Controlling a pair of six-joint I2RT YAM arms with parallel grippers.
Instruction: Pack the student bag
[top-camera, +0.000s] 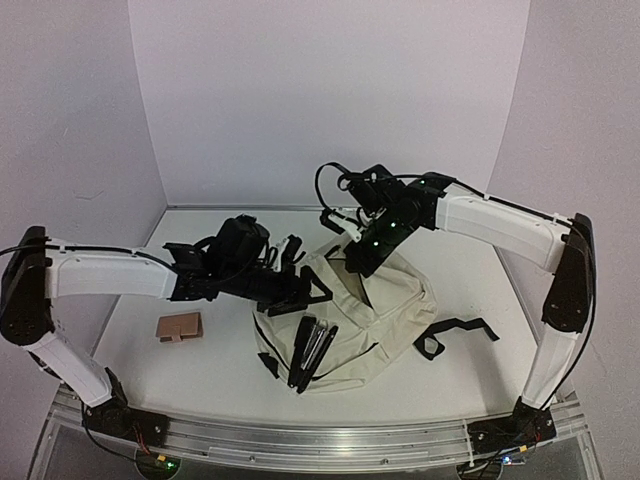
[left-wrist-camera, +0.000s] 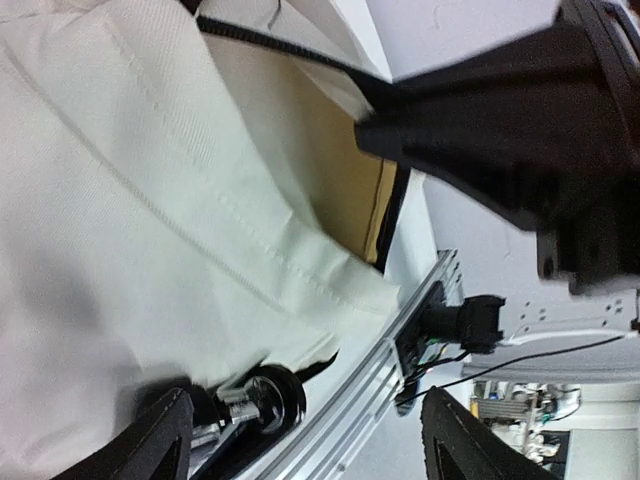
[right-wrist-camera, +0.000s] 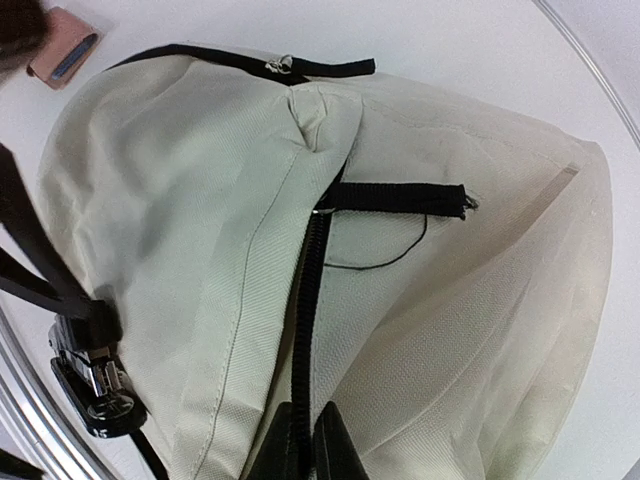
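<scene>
The cream bag (top-camera: 400, 310) lies at the table's middle, its zipped opening showing a tan inside in the left wrist view. My right gripper is shut on the bag's zipper edge (right-wrist-camera: 310, 280). My left gripper (top-camera: 305, 290) hangs over the bag's left part, apparently open, its fingers apart in the left wrist view. A bundle of black and silver items (top-camera: 310, 355), seemingly pens or tools, lies on the bag's front below the left gripper, also partly visible at the bottom of the left wrist view (left-wrist-camera: 270, 400).
A pink-brown wallet (top-camera: 179, 326) lies on the table at left. A black strap-like item (top-camera: 460, 325) lies right of the bag. The table's front corners are clear.
</scene>
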